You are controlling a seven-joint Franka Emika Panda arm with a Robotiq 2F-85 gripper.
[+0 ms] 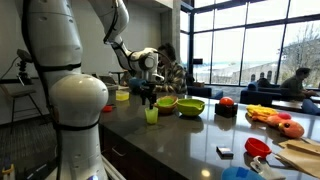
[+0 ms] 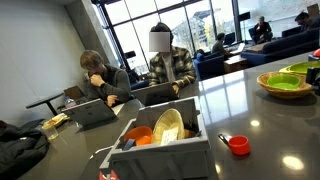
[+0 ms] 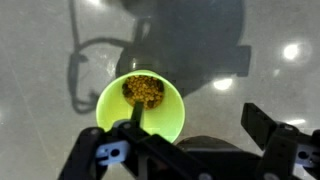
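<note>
A yellow-green cup (image 3: 166,107) stands upright on the dark glossy table, with small brown grains (image 3: 145,90) visible at its bottom in the wrist view. My gripper is open above it, the left finger overlapping the cup's near rim and the right finger out over bare table. Exterior view 1 shows the same cup (image 1: 151,116) close under the gripper (image 1: 150,101). Part of the cup's near side is hidden by the gripper. Between the fingers, a dark rounded shape covers the lower middle of the wrist view; I cannot tell what it is.
Green bowls (image 1: 191,107) and a basket stand behind the cup. To the right are a red bowl (image 1: 257,147), a blue bowl (image 1: 240,174), orange items (image 1: 291,129) and a crumpled brown paper bag (image 1: 300,157). A grey bin (image 2: 160,158) holds several things. The table's middle is clear.
</note>
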